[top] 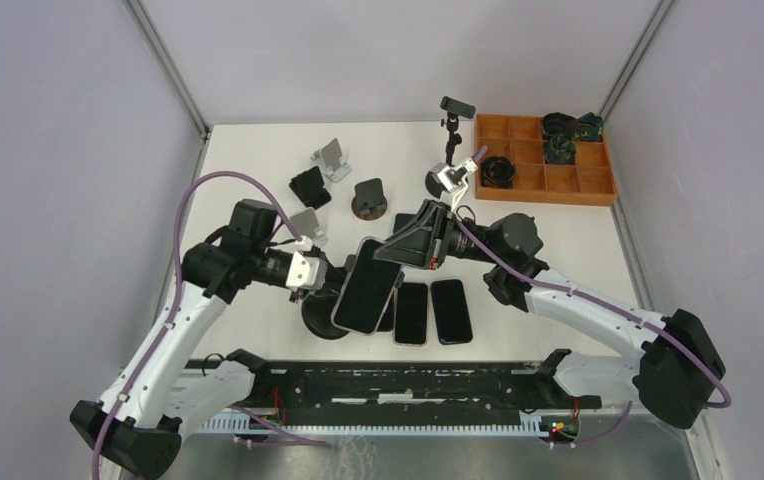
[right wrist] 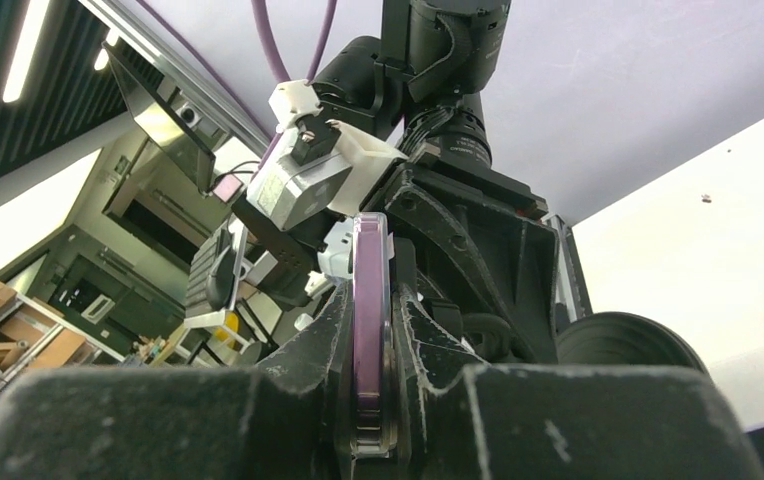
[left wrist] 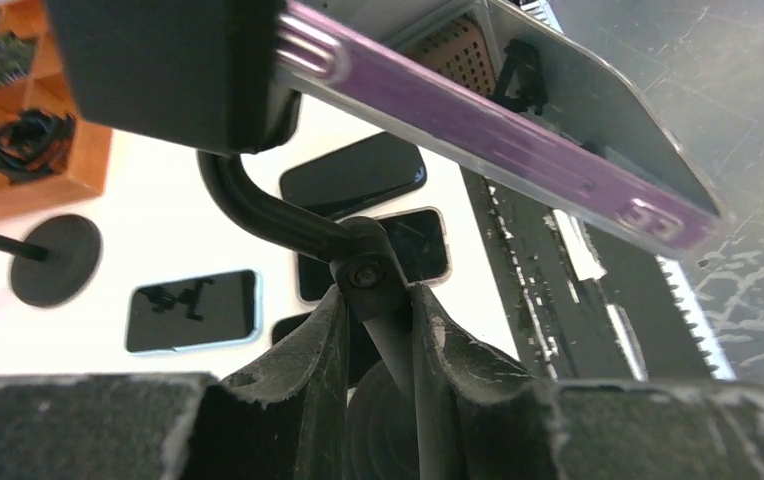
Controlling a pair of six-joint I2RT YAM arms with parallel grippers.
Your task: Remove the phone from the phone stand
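Note:
A purple-edged phone (top: 361,295) (left wrist: 498,130) (right wrist: 370,260) is held tilted above the table, with my right gripper (top: 390,248) shut on its upper end. Below and left of it, my left gripper (top: 326,280) is shut on the black pole of the phone stand (left wrist: 278,215), whose round base (top: 320,322) (left wrist: 368,420) rests near the table's front edge. The phone shows to the right of the stand's head in the left wrist view.
Several phones (top: 452,312) lie flat on the table (top: 548,260). Other stands (top: 369,200) are at the back left, a tripod (top: 452,125) at the back, and an orange compartment box (top: 583,175) at the back right. The right side of the table is fairly clear.

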